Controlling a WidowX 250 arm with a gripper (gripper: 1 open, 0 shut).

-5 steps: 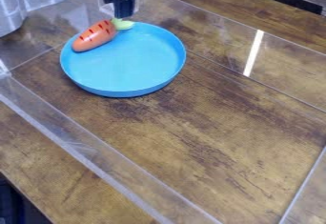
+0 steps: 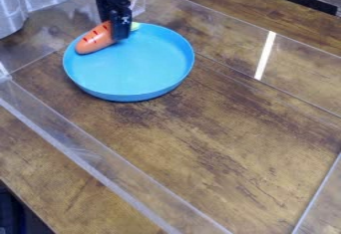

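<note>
An orange toy carrot with dark stripes lies on the back-left part of a round blue plate. My black gripper reaches down from the top of the view, low over the carrot's upper right end. Whether its fingers touch the carrot or stand open around it is too small to tell. A pale green item shows behind the gripper at the plate's back edge, partly hidden.
The wooden table is clear to the right and front. Clear strips run along it, and crumpled white material sits at the back left.
My gripper has come down and slightly left, from above the plate's back edge to the carrot's upper end. The plate and carrot look unmoved.
</note>
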